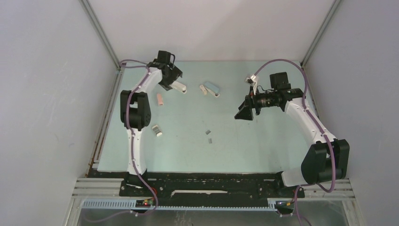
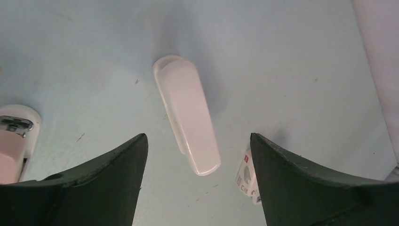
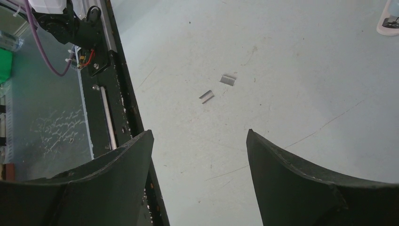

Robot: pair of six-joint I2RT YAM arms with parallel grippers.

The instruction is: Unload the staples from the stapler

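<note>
A pale pinkish-white stapler [image 2: 188, 113] lies on the table beneath my left gripper, whose fingers are apart with nothing held. From above, that gripper covers the far end of the pale stapler [image 1: 179, 86]. A pink stapler [image 2: 8, 150] with a metal end shows at the left wrist view's edge, and a blue stapler [image 1: 212, 88] sits further right in the top view. Two loose grey staple strips, one strip [image 3: 227, 80] beside another strip [image 3: 207, 96], lie mid-table. My right gripper hangs open over bare table.
A small pale block [image 1: 203, 89] with printed marks stands beside the blue stapler. Another small block [image 1: 156, 130] with grey bands lies front left. Bare table [image 1: 235, 146] spans the front and right. A back wall [image 1: 211, 33] borders the work area.
</note>
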